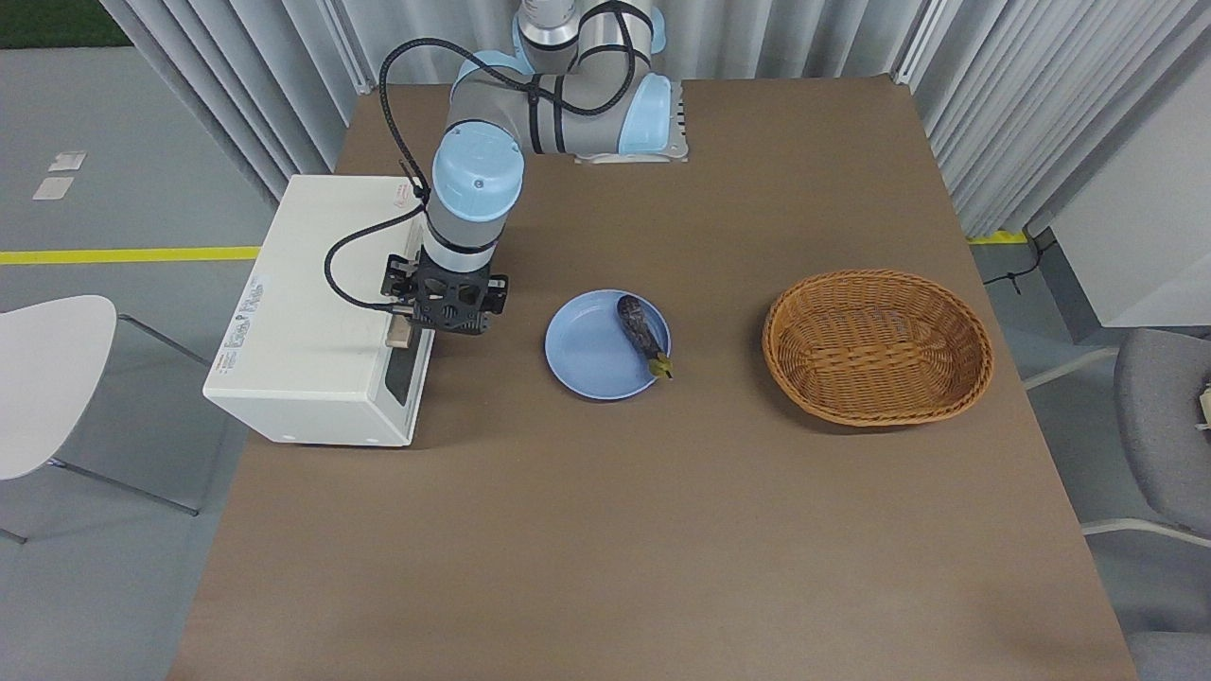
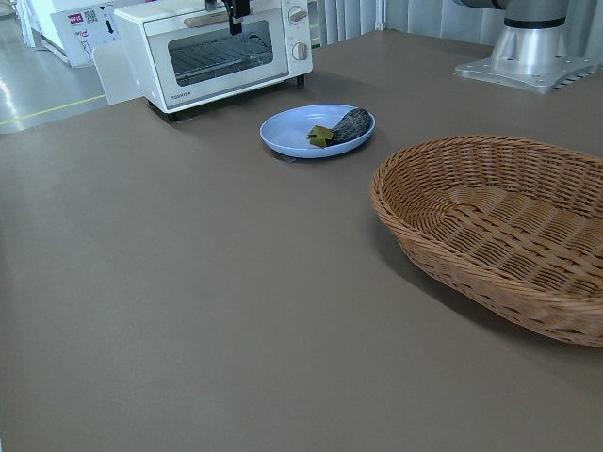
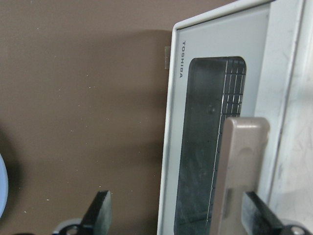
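Observation:
The white toaster oven [image 1: 295, 318] sits on the left of the table, its glass door [image 3: 195, 147] closed, with a beige handle [image 3: 239, 161] along it. My gripper is over the oven's front, open, one finger beside the handle and the other over the table. In the left view only a dark bit of it shows at the top, by the handle. A blue plate [image 1: 585, 357] holds a dark eggplant with a green stem [image 1: 638, 327], right of the oven.
A wicker basket [image 1: 877, 346] stands right of the plate. The front of the table [image 1: 647, 545] is bare. The arm's base is at the back of the table.

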